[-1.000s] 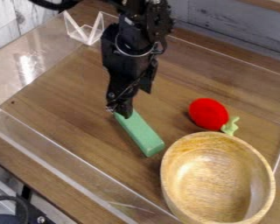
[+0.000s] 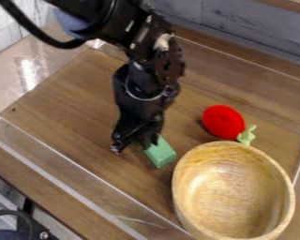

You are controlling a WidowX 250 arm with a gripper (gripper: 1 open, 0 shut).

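Observation:
My black gripper point(image 2: 134, 141) is low over the wooden board, on top of a green rectangular block point(image 2: 159, 153). The block's near end shows below and right of the fingers; the rest is hidden behind the gripper. The fingers look close together, but whether anything is between them is hidden.
A wooden bowl point(image 2: 234, 192) sits at the front right, close to the block. A red object with a green top point(image 2: 223, 122) lies behind the bowl. The board point(image 2: 59, 117) is clear on the left, with a transparent rim along its edges.
My gripper has moved down and slightly toward the viewer onto the green block, now covering more of it. The block, bowl and red object look unmoved.

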